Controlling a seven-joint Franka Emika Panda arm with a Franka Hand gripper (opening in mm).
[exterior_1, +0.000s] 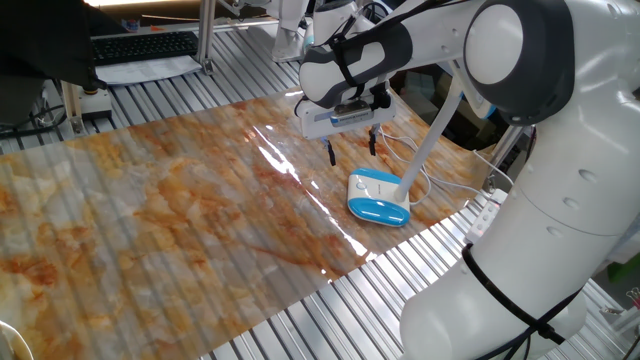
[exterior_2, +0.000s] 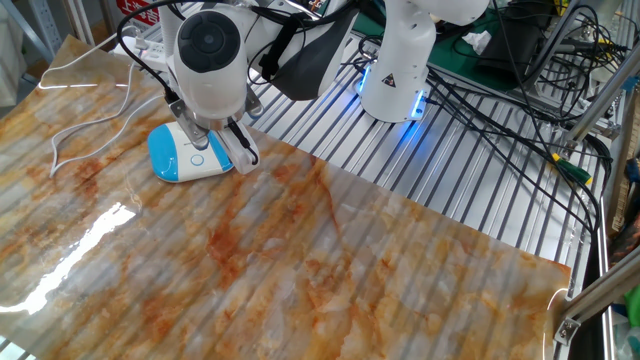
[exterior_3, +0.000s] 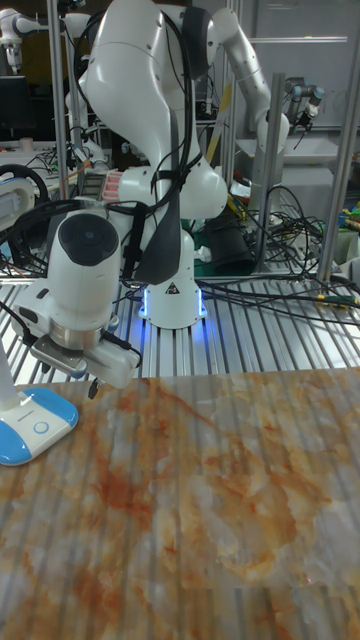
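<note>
In exterior view 1 my gripper (exterior_1: 352, 153) hangs above the marbled sheet, its two dark fingers well apart and nothing between them. A blue and white desk lamp has its base (exterior_1: 378, 197) on the sheet, a little nearer that camera than the fingers. Its white stem (exterior_1: 428, 138) leans up to the right, and the lamp's top is partly hidden by the arm. From exterior view 2, the gripper overlaps part of the lamp base (exterior_2: 182, 158). At the left of exterior view 3, the lamp base (exterior_3: 43, 425) lies beside and below my gripper.
The marbled sheet (exterior_1: 150, 220) is otherwise bare, with wide free room away from the lamp. White cables (exterior_2: 72, 130) run behind the lamp. Slatted metal table (exterior_2: 470, 190) borders the sheet by the robot base (exterior_2: 393, 85). Dark cables (exterior_2: 540, 140) lie beyond it.
</note>
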